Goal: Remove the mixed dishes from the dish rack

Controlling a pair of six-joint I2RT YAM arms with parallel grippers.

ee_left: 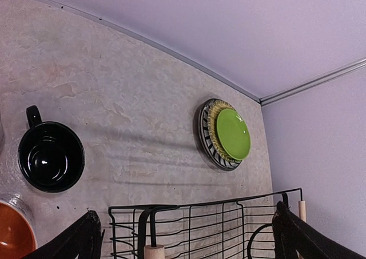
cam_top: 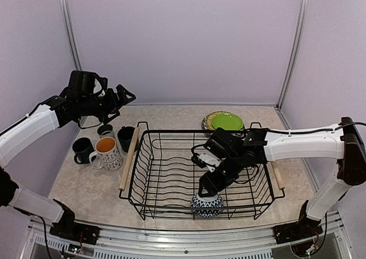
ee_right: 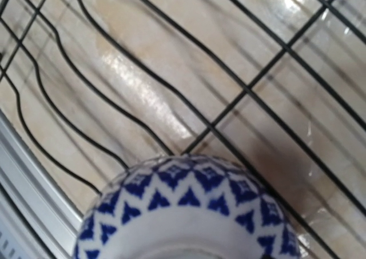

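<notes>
An upside-down bowl [ee_right: 189, 204] with a blue and white pattern rests in the front of the black wire dish rack [cam_top: 171, 206], right of its middle. Directly over the bowl's base is my right gripper [cam_top: 207, 189], fingers pointing down; its fingers are almost wholly out of the right wrist view, and how wide they stand is unclear. My left gripper hangs open and empty over the back left of the counter. Behind the rack is a stack of plates with a green plate [cam_top: 227, 122] on top.
Left of the rack stand several mugs, among them a patterned mug with an orange inside [cam_top: 108, 154] and a black mug [ee_left: 51, 156]. Wooden handles [cam_top: 129, 159] flank the rack. Counter between mugs and plates is bare at the back.
</notes>
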